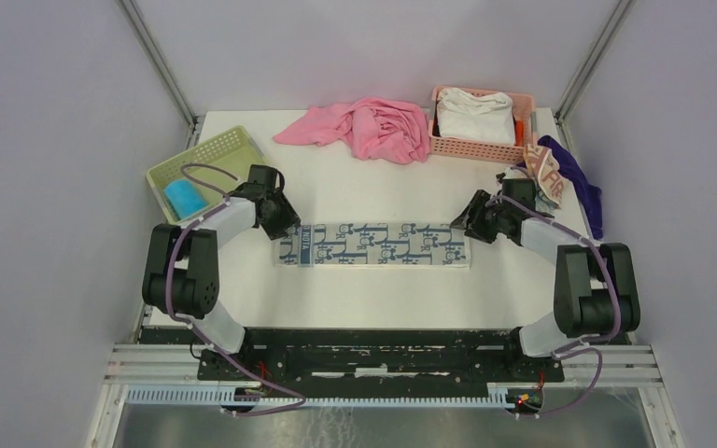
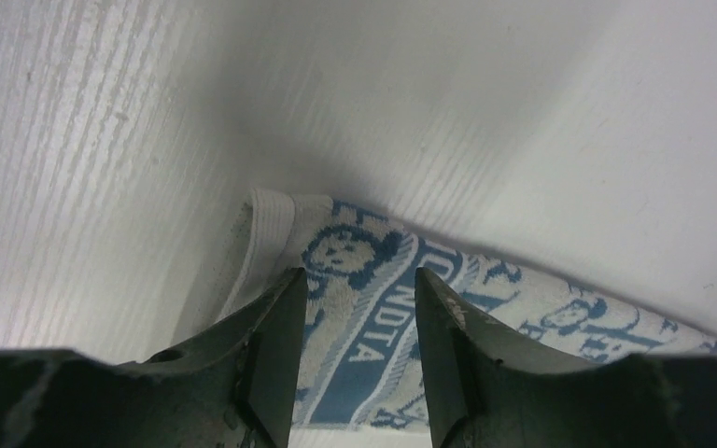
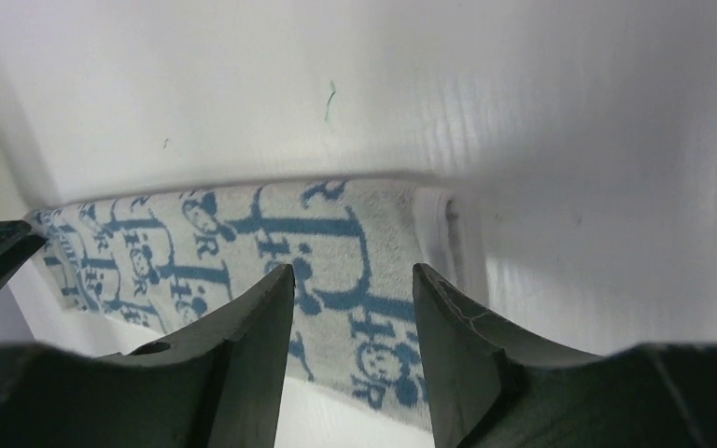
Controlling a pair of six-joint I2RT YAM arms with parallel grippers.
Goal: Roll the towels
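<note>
A patterned grey-and-blue towel [image 1: 383,245], folded into a long strip, lies flat across the middle of the table. At its left end, by the lettered band [image 2: 378,341], my left gripper hovers with its fingers apart and nothing held. My right gripper stands open over the opposite end of the strip, near its upper corner. In the right wrist view the towel [image 3: 308,271] runs away to the left, where a dark finger of the other arm touches or overlaps its far end; I cannot tell which.
Behind lie a pink towel [image 1: 383,129] and a pink basket [image 1: 474,150] holding white cloth. A green basket [image 1: 215,149] with a blue item [image 1: 185,199] is at left; purple cloth [image 1: 579,187] hangs at right. Table in front of the strip is clear.
</note>
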